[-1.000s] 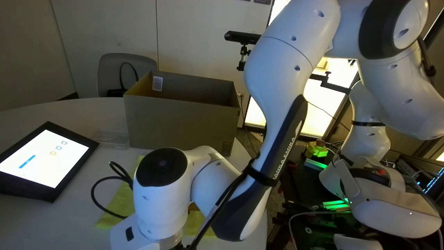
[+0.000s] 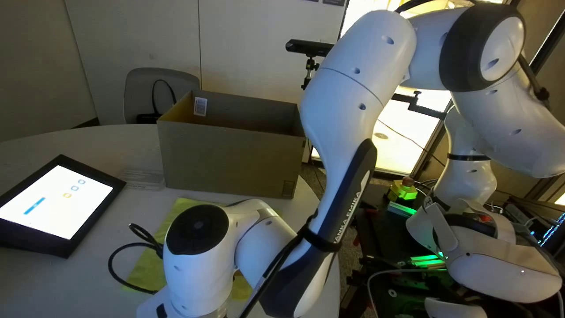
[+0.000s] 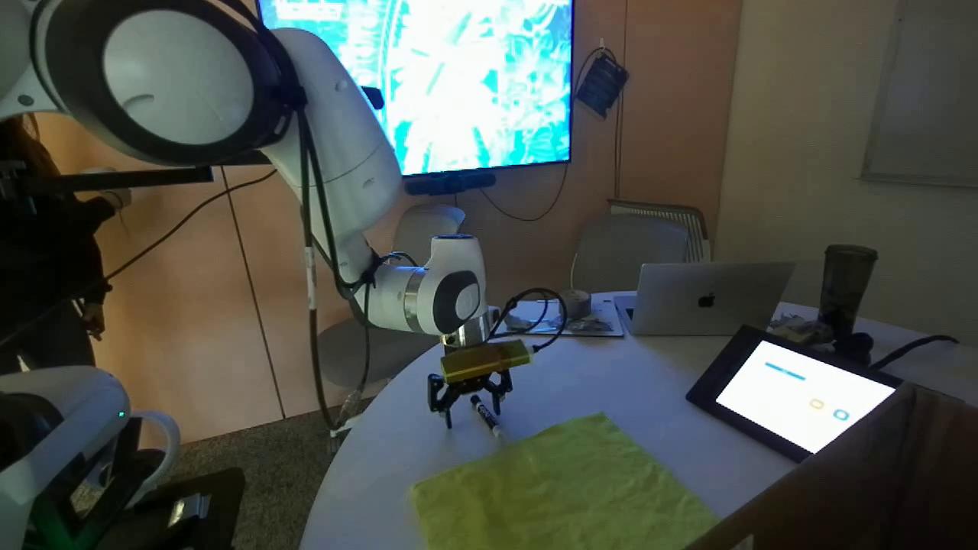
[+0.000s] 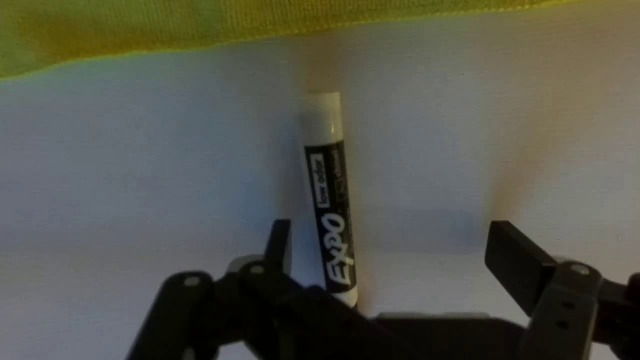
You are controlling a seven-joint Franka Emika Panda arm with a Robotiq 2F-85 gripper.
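In the wrist view a black-and-white Expo marker [image 4: 331,216] lies on the white table, its lower end partly hidden behind the gripper body. My gripper is open above it, the left fingertip close beside the marker and the right one well apart from it. Nothing is held. Exterior view 2 shows the gripper [image 3: 473,417] over the table near its edge, with the marker [image 3: 485,415] below and between its fingers. A yellow-green cloth [image 3: 559,486] lies flat just past the marker's far end. In exterior view 1 the arm hides the gripper and marker.
An open cardboard box [image 2: 233,159] stands on the table beyond the cloth. A tablet [image 2: 58,204] with a lit screen is near it. A laptop [image 3: 710,299] and a dark cup [image 3: 844,289] occupy the table's other side.
In exterior view 1 the arm has come lower and shifted somewhat to the left. The box, tablet and cloth look unmoved.
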